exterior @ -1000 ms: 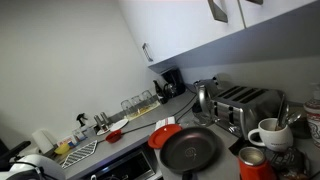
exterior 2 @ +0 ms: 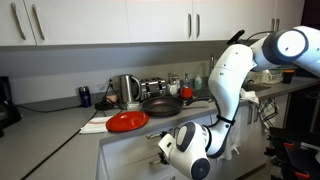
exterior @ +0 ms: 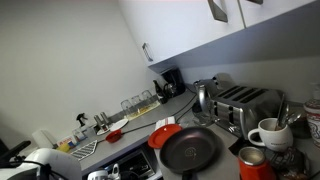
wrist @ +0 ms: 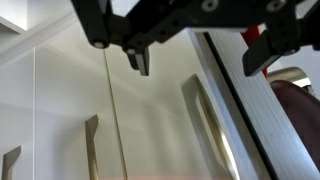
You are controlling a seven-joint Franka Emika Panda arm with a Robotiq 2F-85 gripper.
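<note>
My gripper stands open in the wrist view, with nothing between its fingers. Beyond it are white cabinet fronts (wrist: pixel 60 100) bearing long metal handles. The nearest handle (wrist: pixel 212 128) lies just below the gap, close to the counter's edge; another handle (wrist: pixel 91 148) is farther left. In exterior view 2 the gripper (exterior 2: pixel 158 160) is low in front of the white drawers (exterior 2: pixel 125 152), beneath the counter's front edge. Its fingers are too small there to judge any contact. Only part of the arm (exterior: pixel 40 160) shows at the bottom left of exterior view 1.
Above on the counter (exterior 2: pixel 50 142) are a black pan (exterior 2: pixel 161 105), a red plate (exterior 2: pixel 127 121), a kettle (exterior 2: pixel 130 88) and a toaster (exterior: pixel 240 107). A red canister (exterior: pixel 254 163) and a white mug (exterior: pixel 270 133) stand near the pan. In exterior view 1 the counter's left part holds glasses, a spray bottle and other things.
In exterior view 1 the arm has come farther in from the lower left, and its dark end now shows at the bottom edge. The things on the counter have not moved.
</note>
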